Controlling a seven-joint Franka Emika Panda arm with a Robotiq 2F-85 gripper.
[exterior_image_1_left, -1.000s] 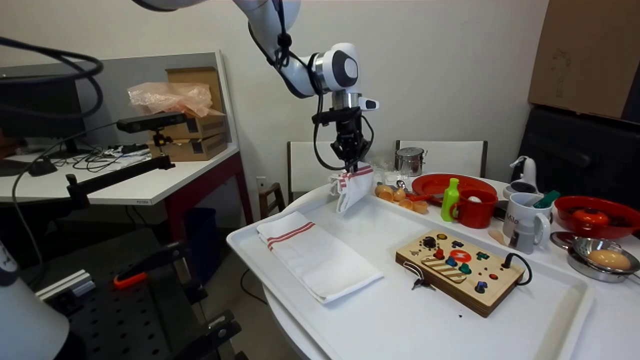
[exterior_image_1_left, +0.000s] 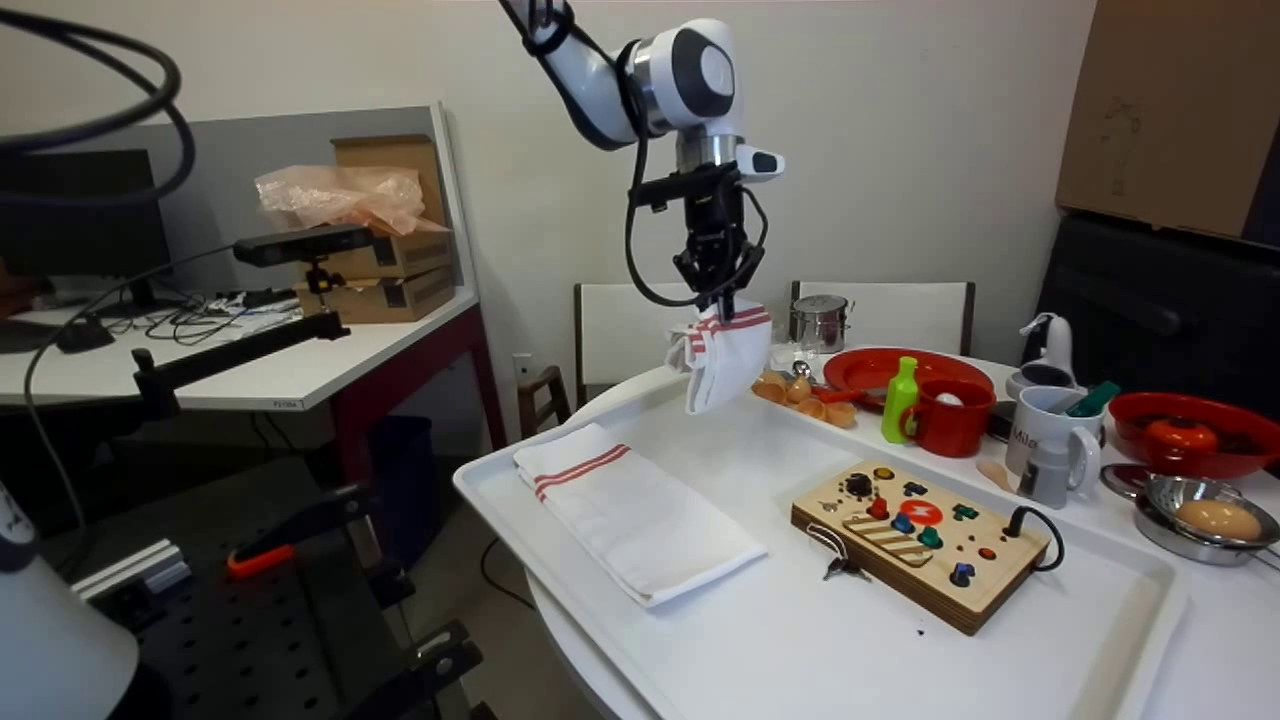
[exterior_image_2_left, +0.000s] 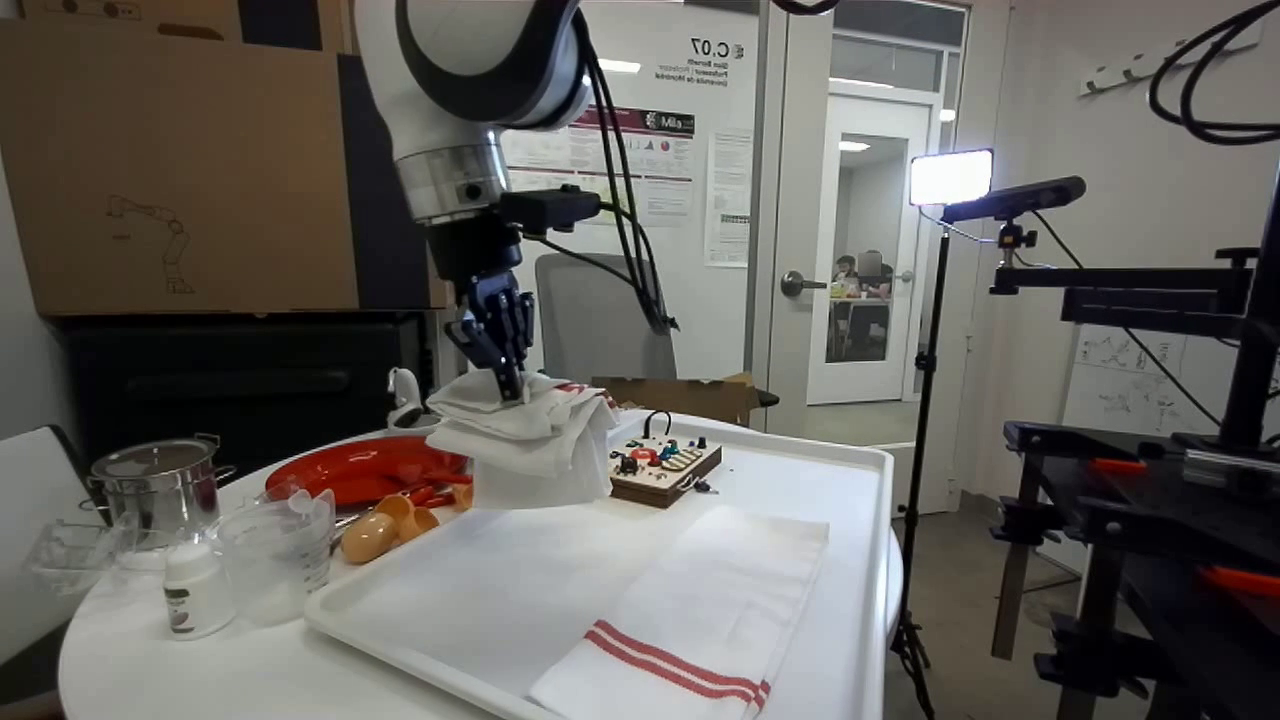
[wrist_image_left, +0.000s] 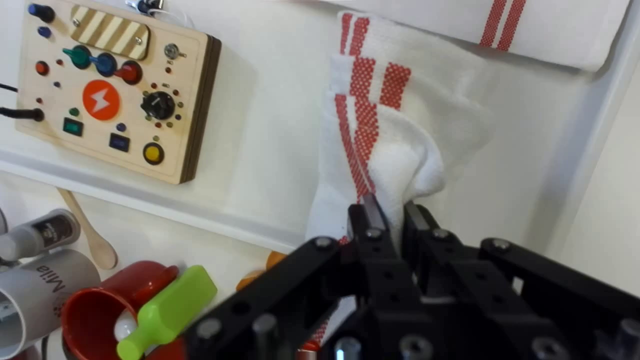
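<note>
A folded white towel with red stripes (exterior_image_1_left: 733, 360) hangs from my gripper, which is shut on a pinched fold of it. In exterior view 2 the held towel (exterior_image_2_left: 528, 450) drapes on both sides of the fingers, clear of the tray's far-side area. A second white towel (exterior_image_1_left: 636, 516), folded flat with two red stripes at one end, lies on the white tray (exterior_image_1_left: 708, 654). In the wrist view this flat towel (wrist_image_left: 540, 24) shows at the top right, apart from the held one.
On the tray sits a wooden switch box (exterior_image_1_left: 918, 540). Beyond the tray's edge stand a green bottle (exterior_image_1_left: 899, 400), a red mug (exterior_image_1_left: 951, 420), a grey mug (exterior_image_1_left: 1041, 438), a red plate (exterior_image_1_left: 864, 364) and eggshells (exterior_image_1_left: 828, 412). Bare tray lies between box and flat towel.
My gripper has risen and shifted a little to the right in exterior view 1, carrying the held towel up with it. The flat towel and the box have stayed put.
</note>
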